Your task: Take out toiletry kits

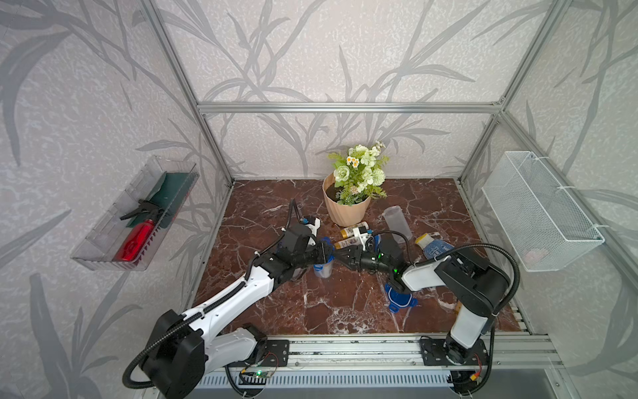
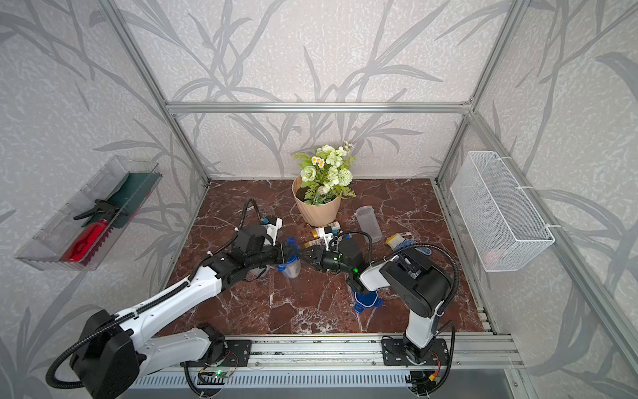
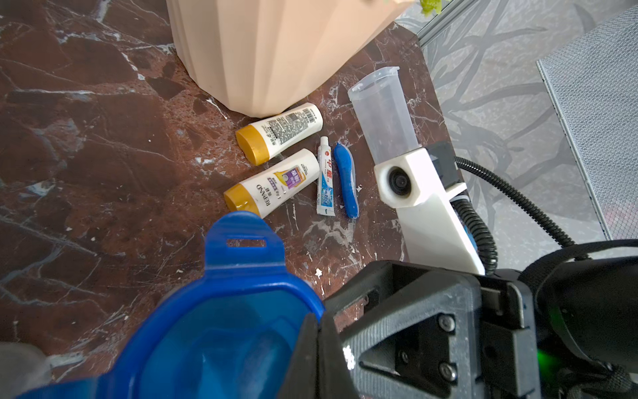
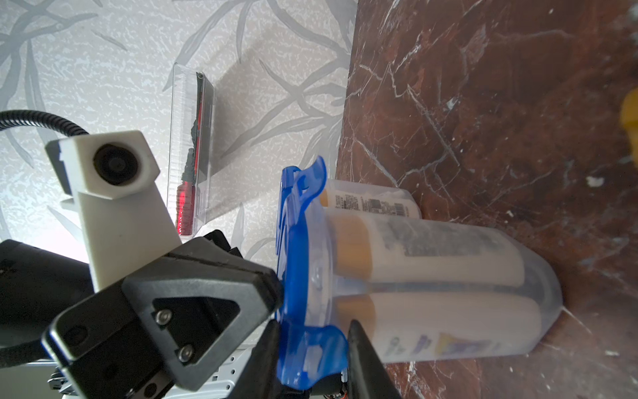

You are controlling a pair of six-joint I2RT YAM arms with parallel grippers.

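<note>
In the right wrist view a clear container point(image 4: 432, 279) with white, orange-capped bottles inside has a blue lid point(image 4: 297, 266) at its mouth. My right gripper stands open, its fingers either side of the lid's blue tab. My left gripper is shut at the blue lid's edge point(image 3: 299, 286), and nothing clearly shows between its fingertips. In the left wrist view two white tubes, one nearer point(image 3: 272, 183) and one farther point(image 3: 279, 133), lie loose beside a toothpaste tube point(image 3: 325, 176) and a blue holder point(image 3: 346, 179). The container's far side is hidden.
The flower pot point(image 1: 345, 212) stands behind the loose tubes. An empty clear container point(image 1: 397, 222) lies to its right, and another blue lid point(image 1: 400, 297) lies in front. A blue packet point(image 1: 436, 248) is by the right arm. The front-left tabletop has free room.
</note>
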